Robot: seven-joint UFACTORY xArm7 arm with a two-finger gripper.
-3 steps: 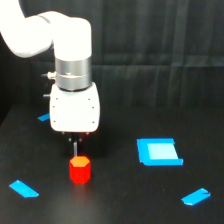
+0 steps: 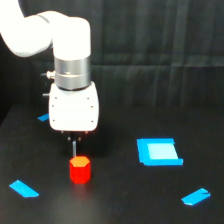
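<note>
A bright red block (image 2: 80,170) stands on the dark table, left of the middle, its top face more orange than its front. Just above and behind it in the picture, under the white hand of the arm, is my gripper (image 2: 75,148). Its dark fingers blend into the black background, so the width between them does not show. Whether the fingers touch the block cannot be made out.
To the right lies a blue square with a pale inner area (image 2: 161,151). Blue strips mark the table at the front left (image 2: 24,189) and front right (image 2: 196,197). Open dark table surrounds them, with a black curtain (image 2: 150,55) behind.
</note>
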